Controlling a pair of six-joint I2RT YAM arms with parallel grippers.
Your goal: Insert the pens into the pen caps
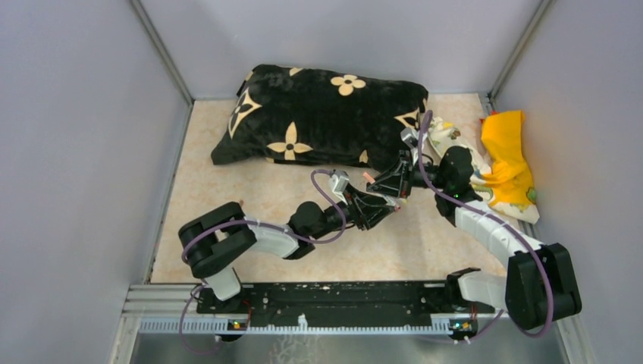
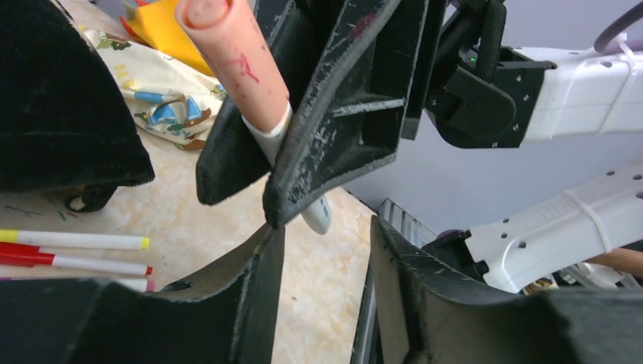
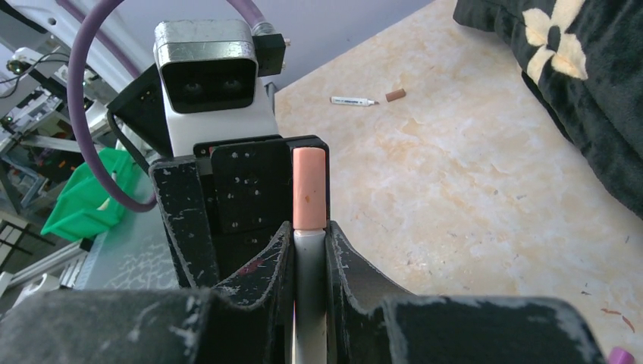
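My right gripper is shut on a white pen (image 3: pixel 309 288) with a salmon-coloured cap (image 3: pixel 309 186) at one end. Seen from the left wrist, the same pen (image 2: pixel 317 216) slants downward, its bare white end emerging below the right fingers. My left gripper is open just beneath that end, with nothing between its fingers. In the right wrist view, a separate white pen (image 3: pixel 350 101) lies on the table, its brownish cap (image 3: pixel 395 95) a short gap from its tip. From above, both grippers are close together and hide most of the held pen.
Yellow (image 2: pixel 91 240), red (image 2: pixel 98 264) and pink-ended pens lie side by side on the table. A large dark pillow (image 1: pixel 326 114) fills the back. Patterned cloth and a yellow bag (image 1: pixel 504 152) sit at the right. Much of the left table is clear.
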